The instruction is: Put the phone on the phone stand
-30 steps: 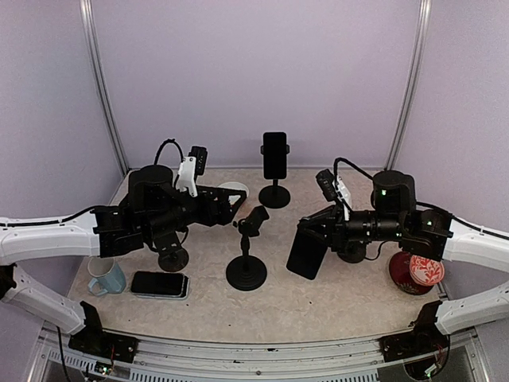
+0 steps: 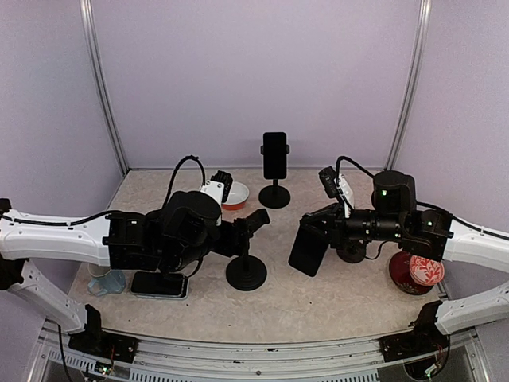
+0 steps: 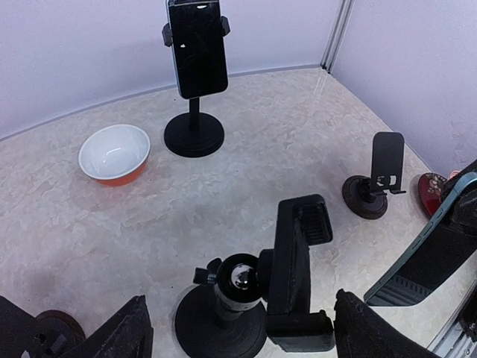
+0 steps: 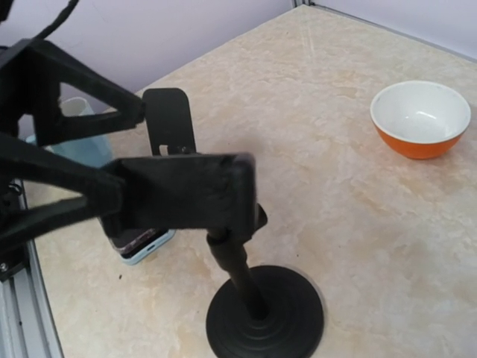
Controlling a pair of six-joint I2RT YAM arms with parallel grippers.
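A dark phone (image 2: 306, 251) (image 3: 417, 253) hangs from my right gripper (image 2: 326, 223), which is shut on it at its upper end. In the middle stands a black phone stand (image 2: 246, 272) (image 3: 293, 276) (image 4: 264, 317) with a tilted holder head. My left gripper (image 2: 235, 235) is at that head; in the left wrist view its part-open fingertips (image 3: 350, 321) flank the head from either side, the right one close against it. In the right wrist view the dark fingers of a gripper cross the upper left, partly hiding what lies behind.
A stand with an upright phone (image 2: 274, 155) is at the back, beside an orange-white bowl (image 3: 114, 153). A small stand (image 3: 387, 164) is at right, near red dishes (image 2: 421, 270). A phone (image 2: 159, 284) and blue mug (image 2: 107, 280) lie front left.
My left gripper has moved down and to the right onto the middle stand's head. The right gripper and its phone have stayed nearly still.
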